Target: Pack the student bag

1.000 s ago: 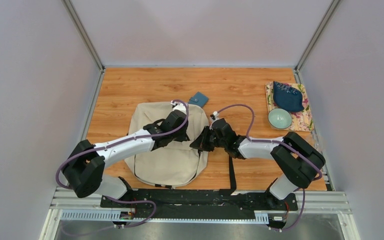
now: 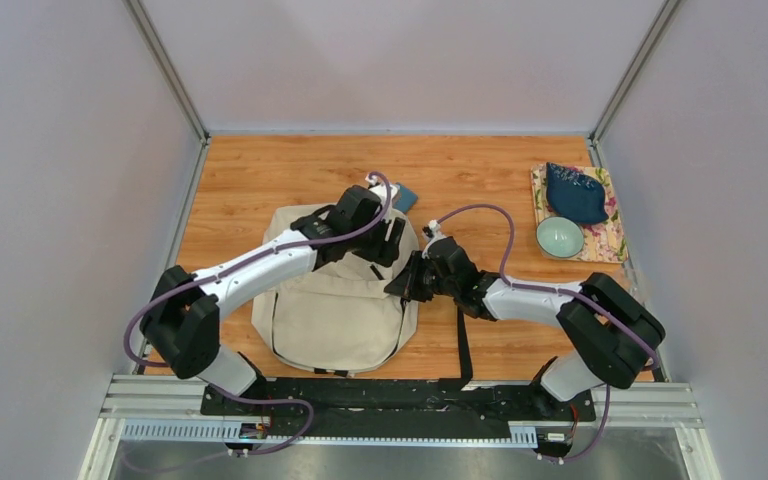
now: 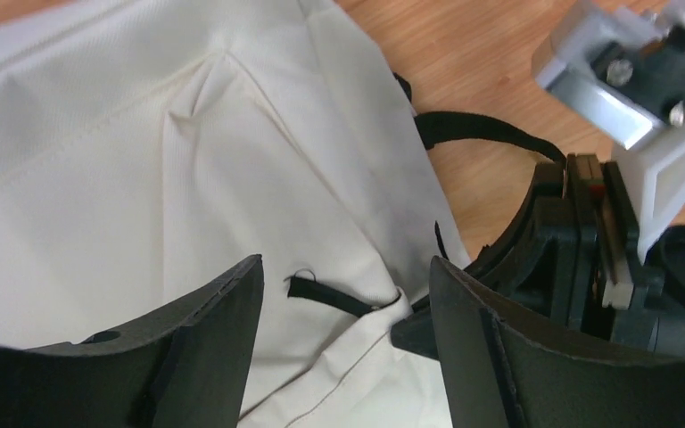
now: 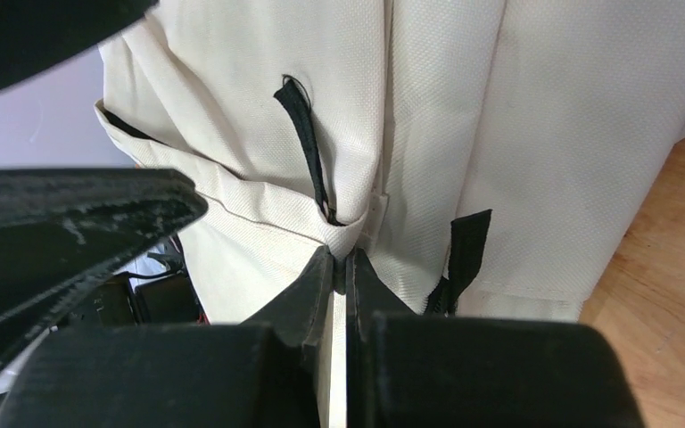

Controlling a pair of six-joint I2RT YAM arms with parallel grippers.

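Note:
A cream cloth bag lies flat on the wooden table, left of centre. Above its upper right part is my left gripper, open; in the left wrist view a black zipper pull shows between its spread fingers, not gripped. My right gripper is shut on a fold of the bag's fabric at the right end of the zipper line, just below the black pull. The blue wallet-like item behind the bag is partly covered by the left arm.
On the right stand a floral mat, a dark blue pouch and a pale green bowl. A black strap runs down the table's front. The back of the table is otherwise clear.
My left gripper has moved right and is now over the bag's right side, near the right gripper. The right gripper has shifted slightly right with the bag's edge.

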